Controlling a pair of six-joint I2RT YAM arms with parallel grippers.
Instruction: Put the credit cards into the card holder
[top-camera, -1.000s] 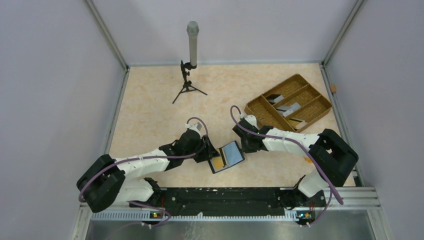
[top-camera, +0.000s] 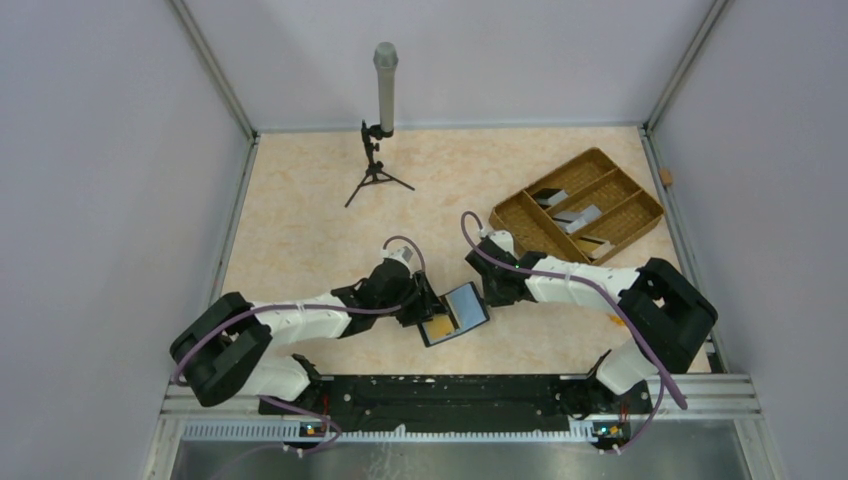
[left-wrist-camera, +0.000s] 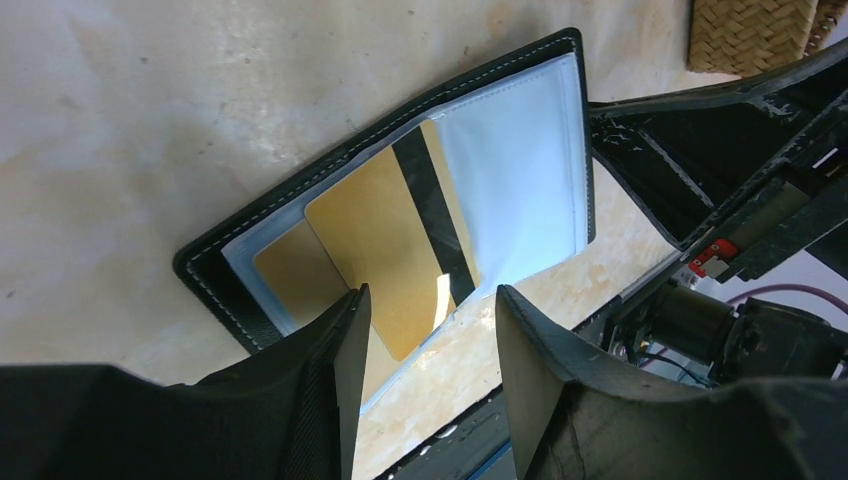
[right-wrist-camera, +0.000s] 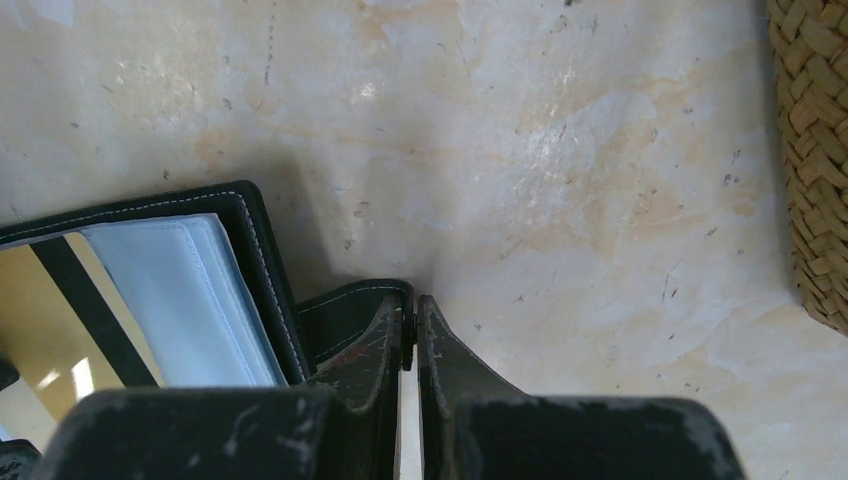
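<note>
In the left wrist view the black-edged card holder (left-wrist-camera: 520, 62) lies spread on the table with pale blue inner sleeves (left-wrist-camera: 520, 160). A gold card (left-wrist-camera: 370, 230) with a black stripe lies on it, overlapping another gold card (left-wrist-camera: 300, 268) at the left end. Over the near part of the striped card, my left gripper stands part open, its fingers apart with nothing gripped between them. At the holder's right edge, my right gripper is shut on the holder's black stitched strap (right-wrist-camera: 345, 310). The left fingers hide the holder's lower left corner.
A woven tray (top-camera: 512, 215) at the right rear has several compartments with more cards (top-camera: 578, 218) in them. A small black tripod (top-camera: 375, 172) stands at the back. Bare table (top-camera: 300, 220) stretches across the left and middle.
My left gripper has shifted slightly right over the holder. The card's dark stripe also sits a little farther right. My right arm and the holder look still.
</note>
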